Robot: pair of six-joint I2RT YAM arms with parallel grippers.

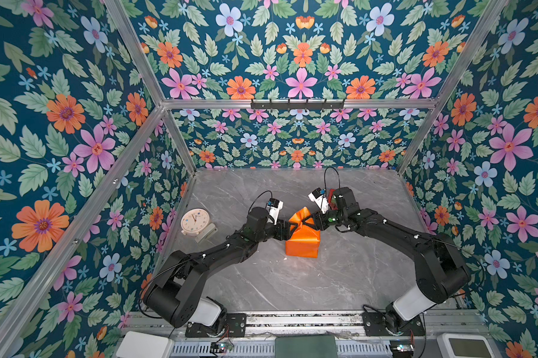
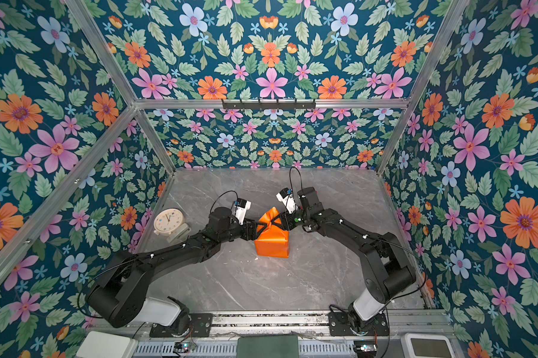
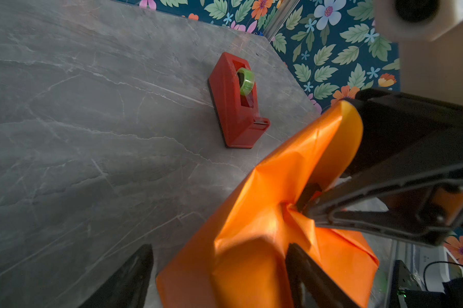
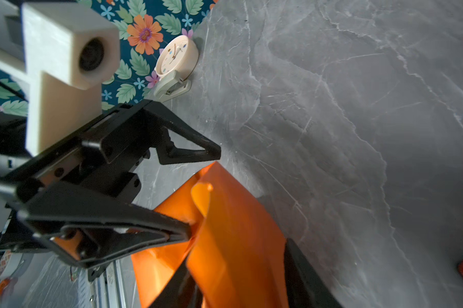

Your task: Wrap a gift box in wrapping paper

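Observation:
The gift box is covered in shiny orange wrapping paper (image 1: 303,246), its loose end standing up in a gathered peak at the top. At the paper's left side my left gripper (image 1: 291,229) stands open; in the left wrist view its blurred fingers (image 3: 313,282) spread apart, one against the orange paper. From the right reaches my right gripper (image 2: 270,222), its fingers part open around the gathered paper (image 4: 241,241). One right finger (image 4: 285,277) lies beside the fold, and the other is partly behind it. Whether my right gripper pinches the paper is hard to see.
A red tape dispenser (image 3: 236,102) with green tape stands behind the box on the right. At the left edge are a round clock (image 1: 195,221) and a stapler-like grey object (image 4: 172,84). The grey table (image 1: 269,286) is clear in front.

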